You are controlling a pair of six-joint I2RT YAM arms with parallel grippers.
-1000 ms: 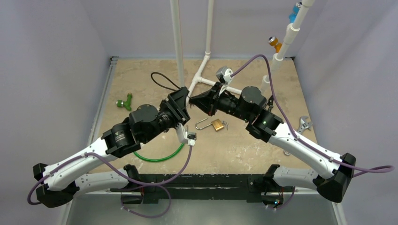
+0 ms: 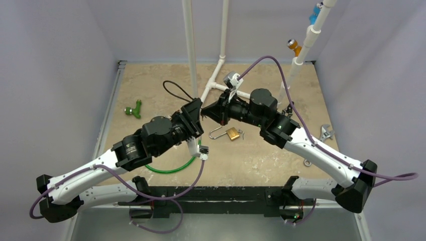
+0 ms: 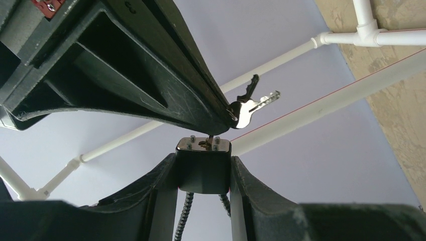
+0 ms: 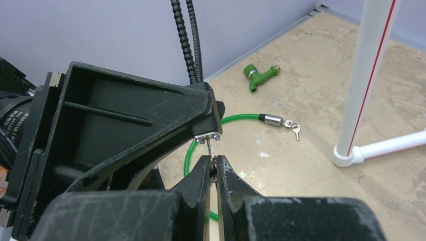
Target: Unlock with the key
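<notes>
My left gripper is shut on a black lock body [image 3: 203, 173], whose metal keyhole face points toward my right gripper. From the lock's far side runs its dark cable shackle [image 2: 173, 84], seen as two ribbed strands in the right wrist view. My right gripper is shut on a thin key [image 4: 209, 145]. The key's shaft bridges the small gap to the keyhole face, with its tip at the keyhole; how deep it sits cannot be told. Two more keys [image 3: 245, 113] dangle beside the right fingertips.
Below lie a brass padlock [image 2: 232, 133] with keys, a green cable lock [image 2: 173, 171], a green tap [image 2: 133, 109] and a wrench [image 2: 326, 132]. White upright pipes [image 2: 190, 45] stand just behind the grippers.
Both arms have shifted slightly. The left gripper keeps its hold on the lock.
</notes>
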